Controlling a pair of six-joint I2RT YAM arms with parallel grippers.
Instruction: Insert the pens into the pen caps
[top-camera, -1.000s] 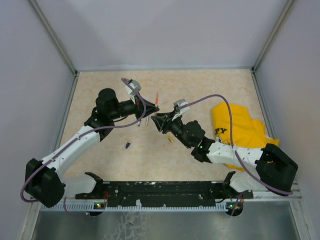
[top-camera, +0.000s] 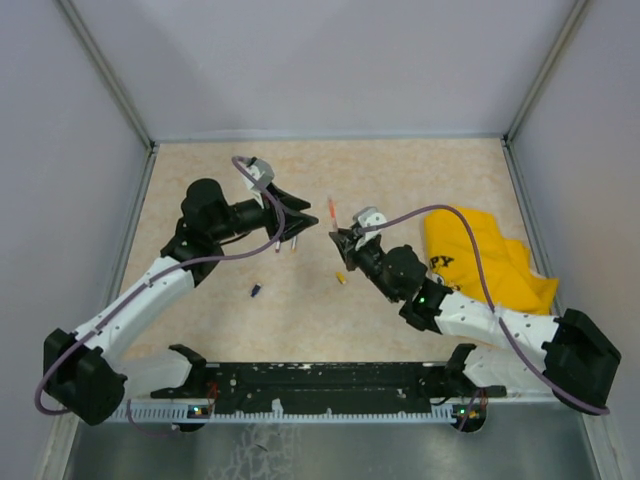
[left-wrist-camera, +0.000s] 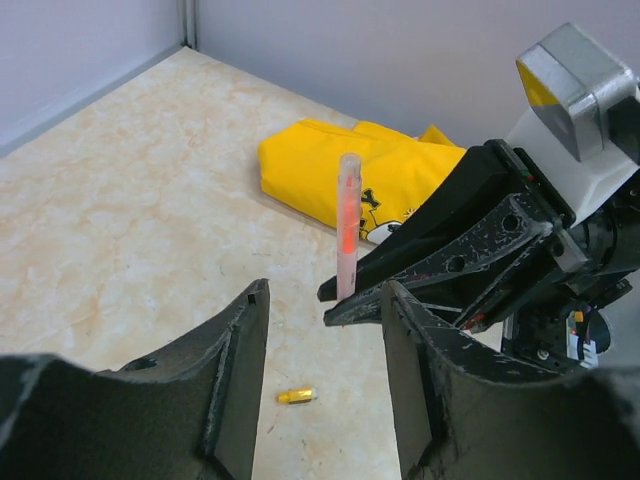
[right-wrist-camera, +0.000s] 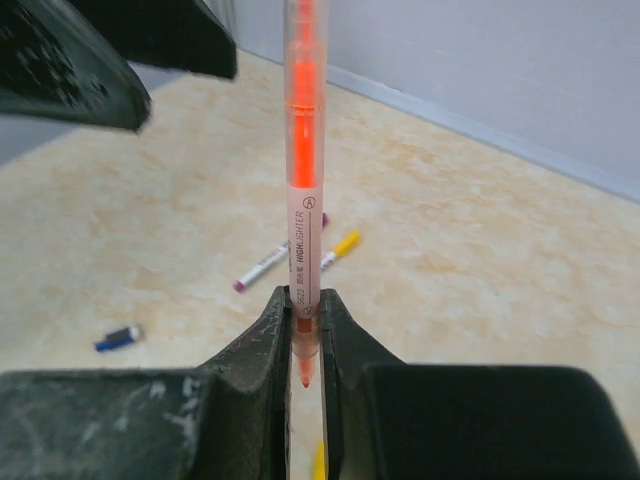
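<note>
An orange highlighter (right-wrist-camera: 305, 220) stands upright, and my right gripper (top-camera: 337, 236) is shut on it near its lower end; the orange nib (right-wrist-camera: 305, 370) shows at the bottom behind the fingers. In the left wrist view the highlighter (left-wrist-camera: 347, 225) rises above the right fingertips (left-wrist-camera: 345, 312). My left gripper is open and empty, to the left of the highlighter and apart from it. A small yellow cap (left-wrist-camera: 296, 396) and a dark blue cap (right-wrist-camera: 119, 338) lie on the table.
Two pens lie on the table behind the arms: a white one with purple ends (right-wrist-camera: 264, 265) and one with a yellow end (right-wrist-camera: 343, 246). A yellow cloth bag (top-camera: 480, 255) covers the right side. The back of the table is otherwise bare.
Earlier both grippers met at the highlighter. My right gripper has moved right and slightly toward the front with it, while the left has opened and stayed nearly in place, leaving a gap.
</note>
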